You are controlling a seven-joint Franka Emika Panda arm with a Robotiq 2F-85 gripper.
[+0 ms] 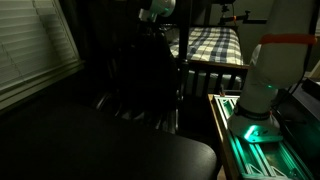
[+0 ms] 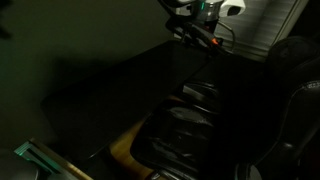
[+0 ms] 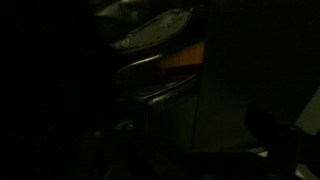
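In the second exterior view, the robot's gripper (image 2: pixel 198 38) hangs from the white-and-black wrist near the top, at the far end of the dark table (image 2: pixel 100 100). Its fingers blend into the dark background there, so how the fingers stand is unclear. A white part of the arm (image 1: pixel 158 9) shows at the top of the first exterior view. The wrist view is very dark; a black shape (image 3: pixel 268 128) juts in at the right, and nothing can be made out as held. No small object is visible on the tabletop.
A glossy black chair (image 2: pixel 175 135) stands beside the table. The arm's lit base (image 1: pixel 255 125) is mounted at the right. A bed with a checked cover (image 1: pixel 215 45) lies behind, and window blinds (image 1: pixel 35 40) are at the left.
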